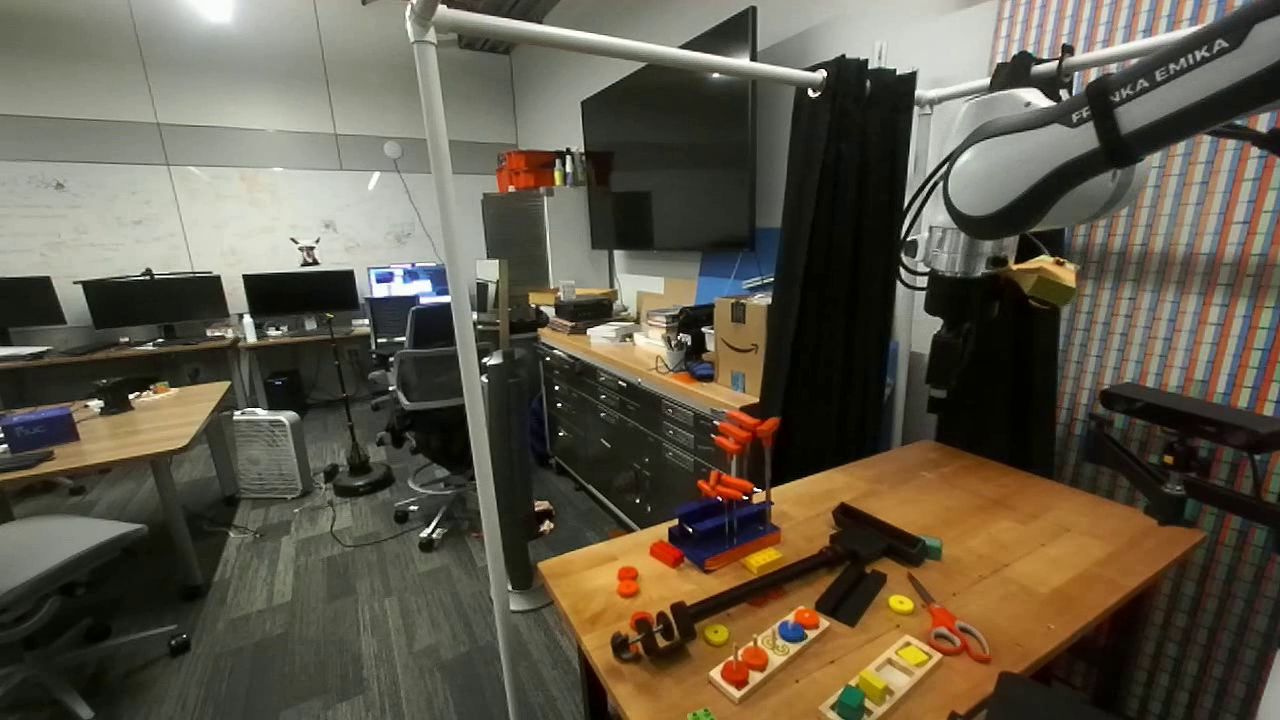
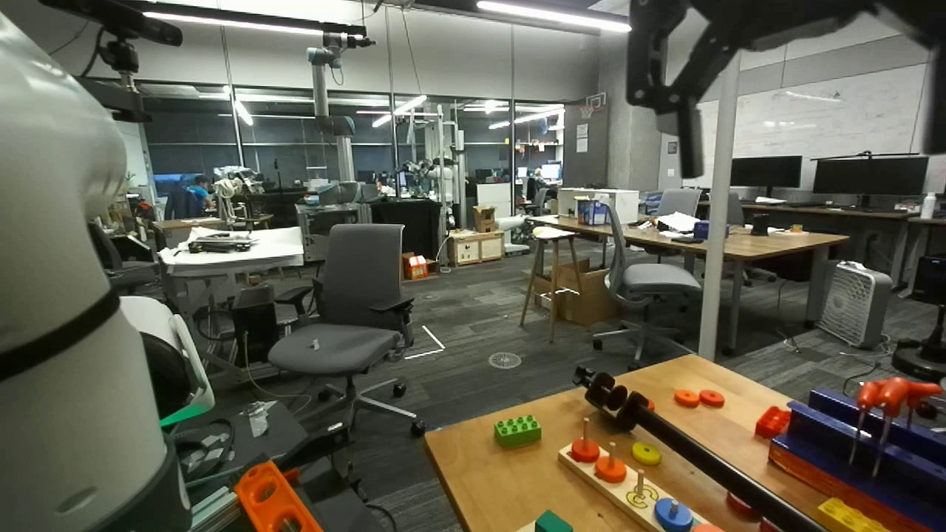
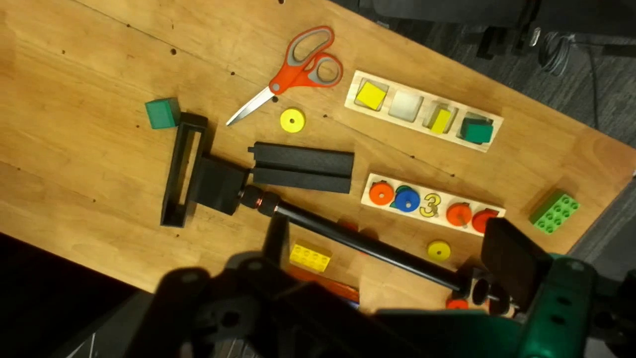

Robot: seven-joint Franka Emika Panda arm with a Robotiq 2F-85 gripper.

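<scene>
High above the wooden table (image 1: 1020, 516) hangs my gripper. Its fingers stand wide apart in the wrist view, with nothing held between them. Exterior view 2 also shows the gripper (image 2: 811, 137) open in the air. Below lie orange-handled scissors (image 3: 286, 77), a shape board (image 3: 405, 106) with yellow and green blocks, and a peg board (image 3: 444, 209) with orange, red and blue rings. A long black bar clamp (image 3: 363, 242) stretches across the table. Loose are a green cube (image 3: 162, 113), a green brick (image 3: 554, 212) and a yellow brick (image 3: 310, 255).
A blue rack (image 1: 720, 536) holds orange-handled tools near the table's far edge. Yellow rings (image 3: 292, 120) and a black grooved piece (image 3: 302, 167) lie among the other things. Much of the table's right side is bare in exterior view 1. A white pole (image 1: 462, 360) stands beside the table.
</scene>
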